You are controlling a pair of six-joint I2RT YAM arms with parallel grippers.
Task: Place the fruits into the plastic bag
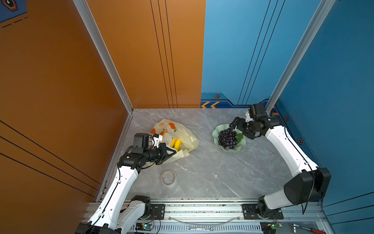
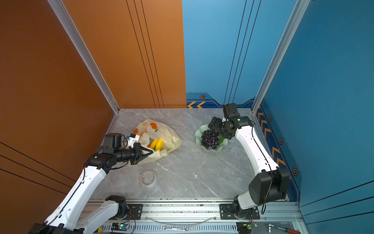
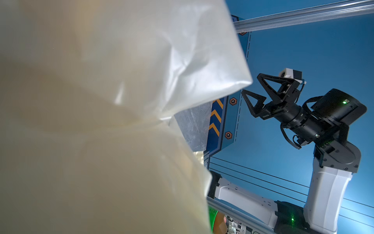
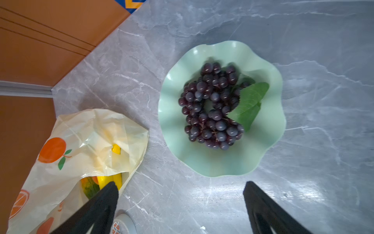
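The plastic bag [image 1: 187,136], cream with orange-fruit prints, lies at the left of the table with its mouth toward the front. Yellow bananas [image 1: 177,144] show inside it; the right wrist view also shows something green and orange there. At the mouth's edge my left gripper [image 1: 175,152] is shut on the bag's thin film, which covers its fingers in the left wrist view. Dark grapes [image 4: 212,89] with a green leaf [image 4: 249,103] lie in the pale green bowl [image 4: 171,128] on the right. My right gripper hangs open above that bowl, its fingers apart and empty.
A roll of tape [image 1: 168,177] lies on the table in front of the bag. The table [image 1: 210,175] is bare between bag and bowl. Blue wall stands behind and right of my right arm.
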